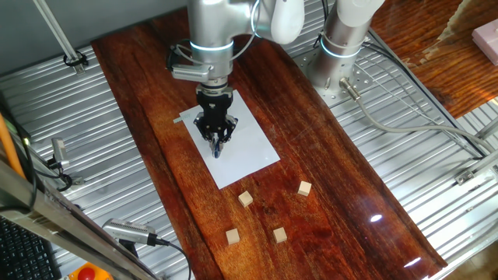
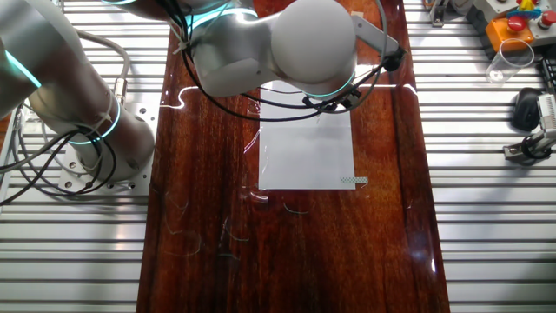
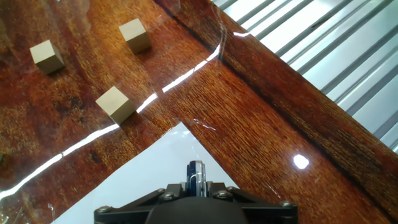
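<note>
Against the white sheet of paper (image 1: pixel 245 144), my gripper (image 1: pixel 217 148) points down with its fingers together. In the wrist view the gripper shows as a narrow dark-blue and clear, shiny tip over the paper (image 3: pixel 158 171). Whether something thin sits between the fingers is hard to make out. Several pale wooden cubes lie apart on the brown table, among them a nearer cube (image 1: pixel 246 199), a right-hand cube (image 1: pixel 304 188) and two lower cubes. In exterior view 2 the arm hides the gripper, and part of the paper (image 2: pixel 308 156) shows.
The glossy wooden table (image 1: pixel 334 210) is clear to the right of the cubes. A small strip (image 2: pixel 354 180) lies at one paper corner. A camera (image 1: pixel 129 231) stands off the table's left edge, and the arm's base (image 1: pixel 331 74) stands off its right.
</note>
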